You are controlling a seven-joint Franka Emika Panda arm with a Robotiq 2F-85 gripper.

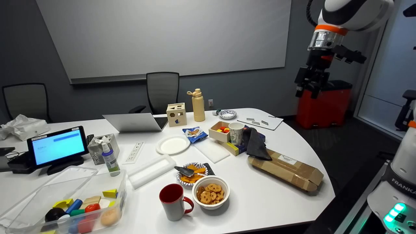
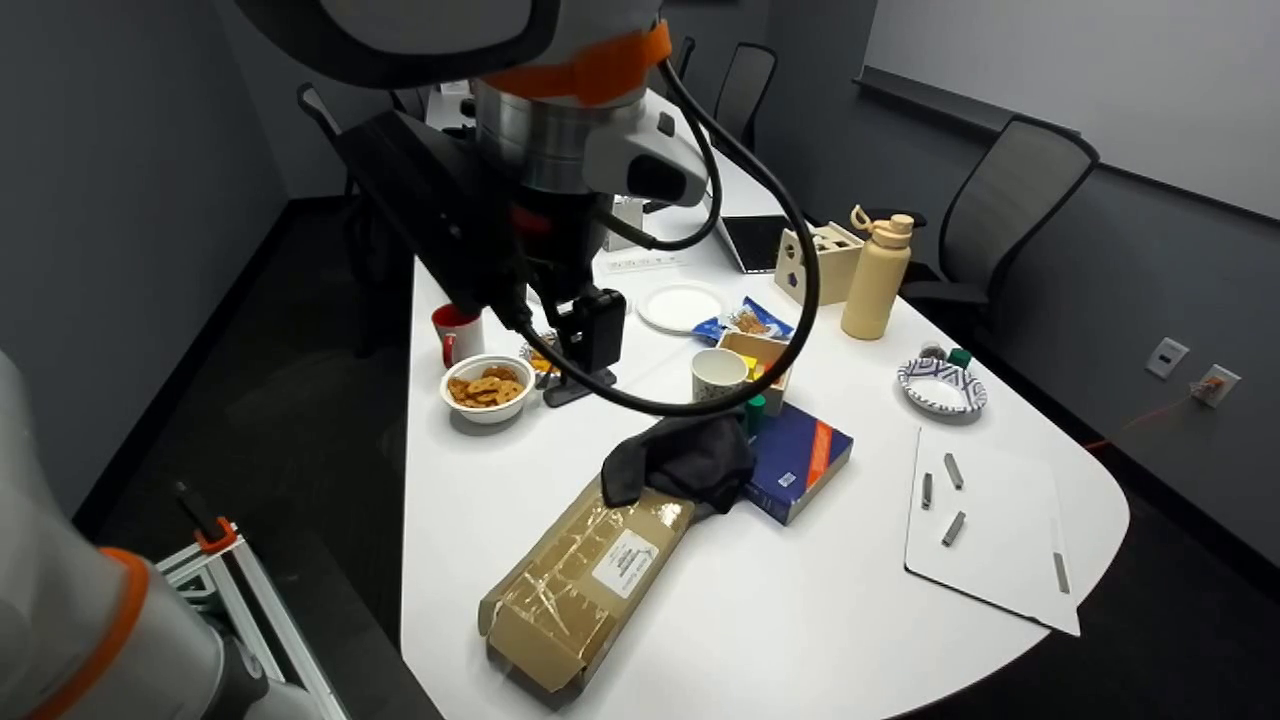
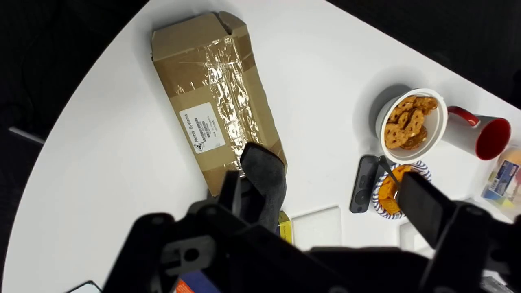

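Note:
My gripper hangs high above the table, its fingers spread wide and empty in the wrist view. Exterior view 1 has the gripper at the upper right, clear of every object. A brown cardboard box with a white label lies on the table below it. Across one end of that box drapes a black cloth. A white bowl of round crackers stands near the front edge, beside a grey mug with a red inside. Orange snacks and a dark spoon fill a patterned bowl.
A patterned cup and a wooden tray of blocks stand by a thick blue book. Farther back are a tan bottle and a laptop. The table's rounded end is mostly bare around the whiteboard sheet.

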